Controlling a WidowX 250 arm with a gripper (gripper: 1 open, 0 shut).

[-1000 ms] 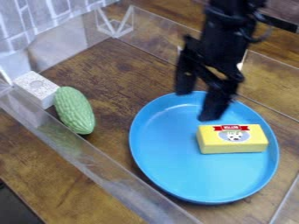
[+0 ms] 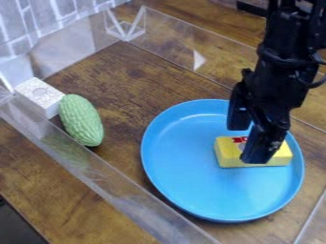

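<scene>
My black gripper (image 2: 251,133) is low over the blue plate (image 2: 178,162), its fingertips down at a yellow box (image 2: 277,152) with a red mark on top. The fingertips overlap the box in view; whether they grip it or are open around it is unclear.
A green bumpy vegetable (image 2: 79,119) and a white block (image 2: 38,95) lie on the wooden table at the left, near a transparent edge. The table's back left (image 2: 140,67) is clear.
My gripper has come forward and down from above the plate's back to the yellow box. The box, plate and other objects look unmoved.
</scene>
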